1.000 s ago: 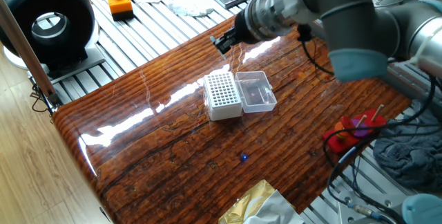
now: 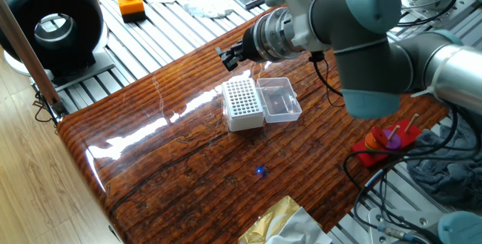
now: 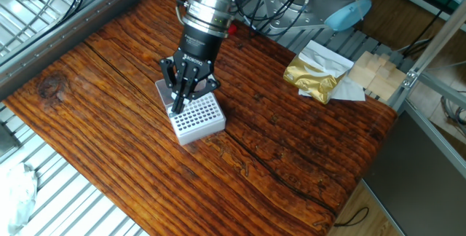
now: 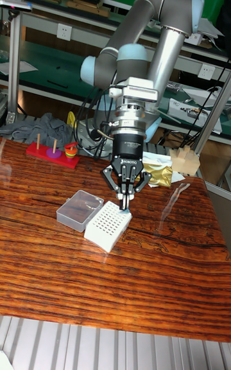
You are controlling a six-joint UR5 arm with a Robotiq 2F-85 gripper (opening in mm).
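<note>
A white tube rack [image 2: 244, 105] with rows of round holes in its top sits on the wooden table. Joined along its side, or right against it, lies a clear plastic lid [image 2: 279, 100], open side up. My gripper [image 4: 124, 206] points down over the rack's far end, its fingers close together. In exterior view 1 the gripper [image 2: 225, 59] is seen side-on, apart from the rack. Exterior view 2 has the gripper [image 3: 177, 109] covering part of the lid and a rack corner. Whether something small sits between the fingertips is hard to tell.
A red base with pegs and coloured rings [image 4: 53, 153] stands at the table's robot-side edge. Gold and white wrapping [image 3: 317, 74] lies near the same edge, beside wooden blocks [image 3: 378, 74]. Much of the tabletop [image 4: 116, 288] is bare.
In exterior view 1 my gripper has shifted left and slightly down, with the arm following. The rack and lid have stayed in place.
</note>
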